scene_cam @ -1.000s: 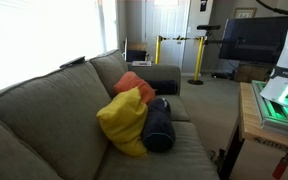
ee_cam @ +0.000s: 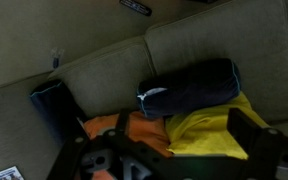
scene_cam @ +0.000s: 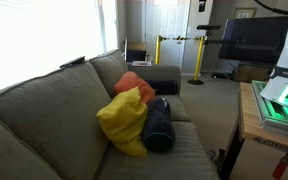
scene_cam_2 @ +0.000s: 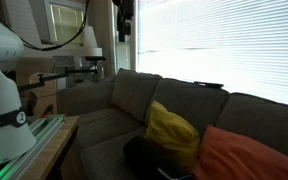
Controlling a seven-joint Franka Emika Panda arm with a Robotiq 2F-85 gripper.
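Note:
My gripper hangs high above the couch, its two dark fingers spread apart. Nothing shows between them except the cushions far below. A dark blue pillow (ee_cam: pixel 189 88) with lighter blue piping lies across the seat. Beside it in the wrist view are a yellow pillow (ee_cam: pixel 206 132) and an orange pillow (ee_cam: pixel 149 131), both partly hidden by the gripper. Another dark pillow (ee_cam: pixel 58 108) is at the left. From the side, the yellow pillow (scene_cam: pixel 127 120) leans behind the dark one (scene_cam: pixel 158 128), with the orange pillow (scene_cam: pixel 130 84) farther along.
The grey couch (scene_cam: pixel 44 105) stands along the bright window blinds (scene_cam_2: pixel 234 50). A wooden table (scene_cam: pixel 264 130) is across from it. A black object (scene_cam: pixel 72 62) rests on the couch back. Air between gripper and pillows looks clear.
The gripper at the top edge of exterior view 1 appears slightly shifted at most. The pillows have not moved.

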